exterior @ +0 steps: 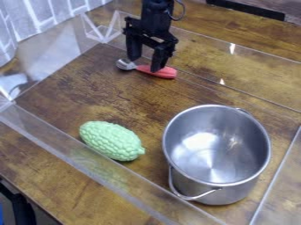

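My black gripper (148, 54) is at the back centre, low over a red-handled utensil (157, 72) with a metal head, lying on the wooden floor of the tray. Whether its fingers are open or closed on the utensil cannot be made out. A pale green bumpy corn-like object (111, 141) lies at the front left. A steel pot (214, 148) with a wire handle stands at the front right.
Clear plastic walls (38, 132) border the wooden work area (83, 92). The middle and left of the floor are mostly clear, with more bare wood at the back right.
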